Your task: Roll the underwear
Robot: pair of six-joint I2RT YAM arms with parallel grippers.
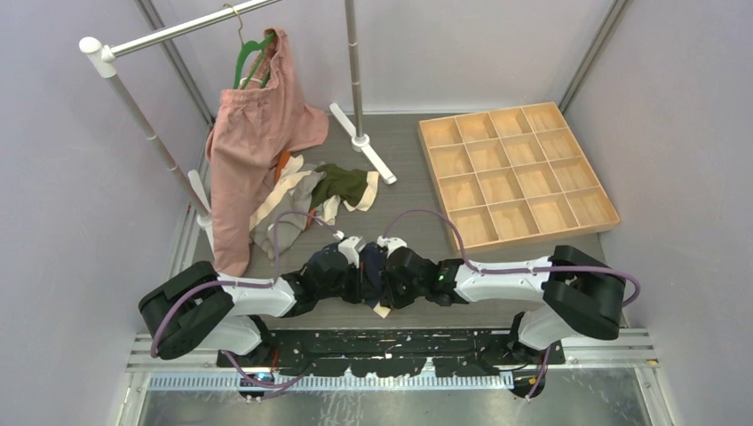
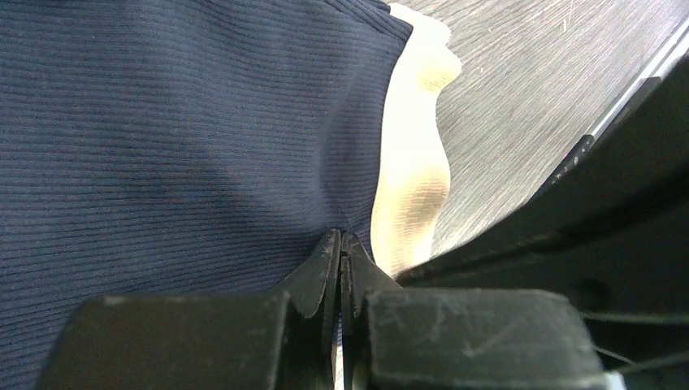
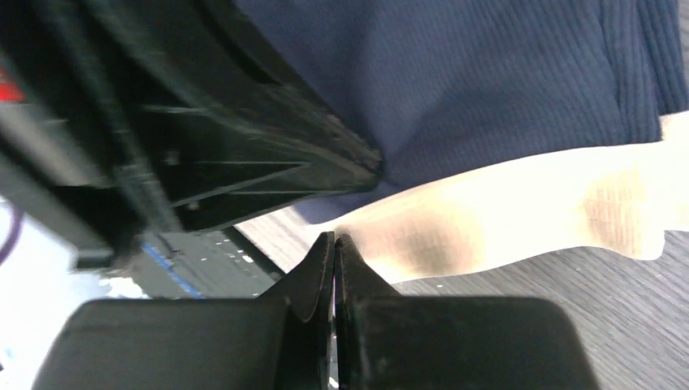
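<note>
Navy ribbed underwear with a cream band (image 3: 520, 203) lies at the table's front middle, mostly covered by the arms in the top view. In the left wrist view its navy cloth (image 2: 203, 138) fills the left side and creases toward my left gripper, which is shut on the cloth beside the band. My right gripper is shut at the end of the cream band, with a thin bit of it apparently between the tips. Both grippers stand close together, left finger (image 3: 357, 166) pressing into the navy cloth.
Grey, green and cream clothes (image 1: 297, 200) lie in a pile behind the left arm. Pink trousers (image 1: 253, 133) hang from a rack (image 1: 355, 71). An empty wooden compartment tray (image 1: 519, 176) stands at the back right. Grey table lies bare between pile and tray.
</note>
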